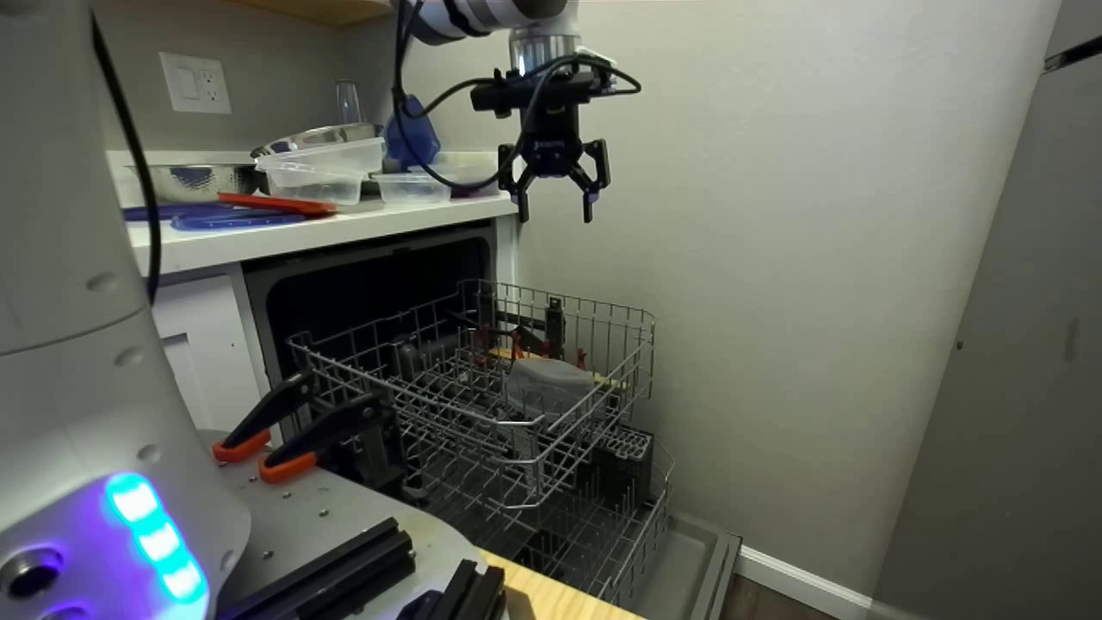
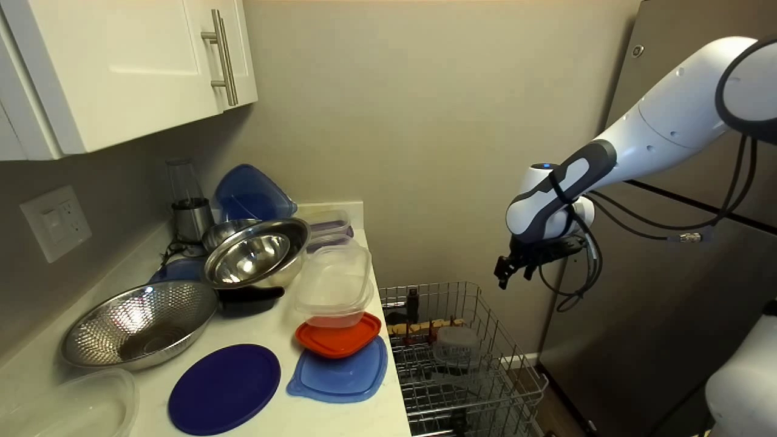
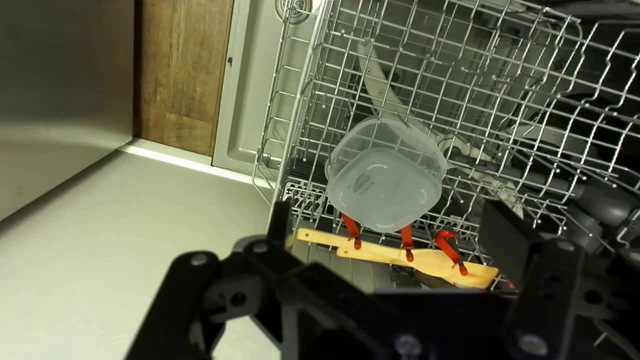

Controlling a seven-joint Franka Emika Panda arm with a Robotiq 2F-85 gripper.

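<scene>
Above the pulled-out dishwasher rack my gripper (image 1: 555,212) hangs open, fingers pointing down and nothing between them. Seen from the wrist, its two dark fingers (image 3: 280,225) stand wide apart. A clear plastic container (image 3: 385,186) rests upside down in the upper rack (image 1: 485,413), well below the gripper and not touching it. Beside the container lie yellow wooden utensils (image 3: 420,261) with red clips (image 3: 408,240) around them. In the second exterior view the container (image 2: 456,343) sits near the back part of the rack, lower and to the left of the gripper (image 2: 502,280).
The counter (image 2: 306,408) on the left holds steel bowls (image 2: 255,258), a colander (image 2: 142,324), clear containers (image 2: 335,280), and blue and red lids (image 2: 339,335). A wall (image 1: 785,258) stands behind the rack, and a steel fridge (image 1: 992,362) to the right.
</scene>
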